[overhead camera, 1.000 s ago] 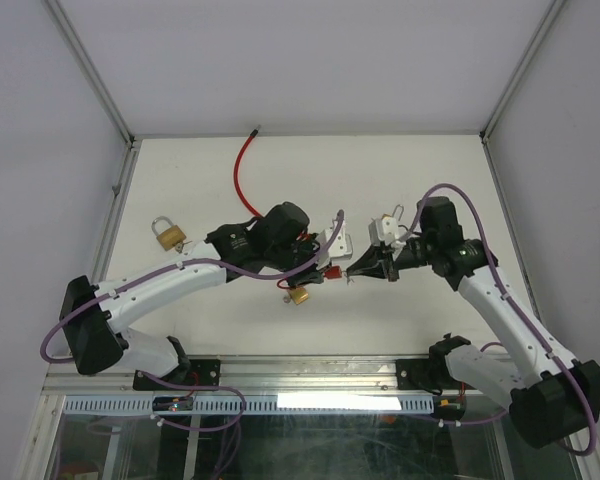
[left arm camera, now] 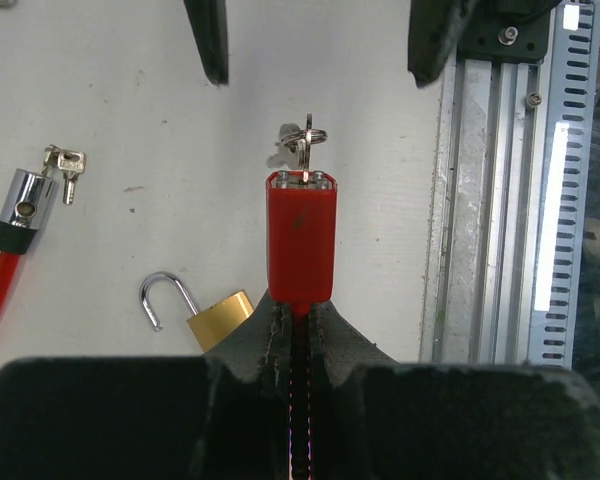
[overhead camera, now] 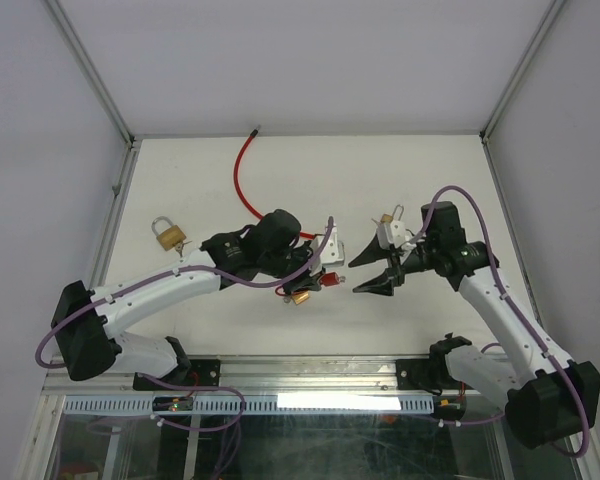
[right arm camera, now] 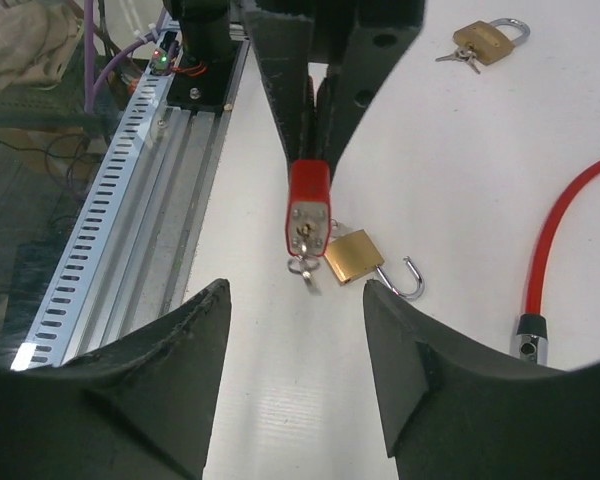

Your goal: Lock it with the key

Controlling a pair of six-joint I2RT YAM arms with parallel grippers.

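Observation:
My left gripper is shut on a red lock body (left arm camera: 300,240), with a key and ring (left arm camera: 306,146) standing out of its metal end. My right gripper stands open just to the right in the top view, facing the key, its fingers apart with nothing between. An open brass padlock (right arm camera: 352,254) lies on the table below.
A red cable lock (right arm camera: 564,210) with keys on its chrome end lies on the white table (overhead camera: 180,300). Another brass padlock with keys (overhead camera: 169,236) lies at the left, one more behind the right arm. The table's railed front edge is close.
My right gripper has backed away from the key and its fingers have opened. The left gripper with the red lock has shifted slightly.

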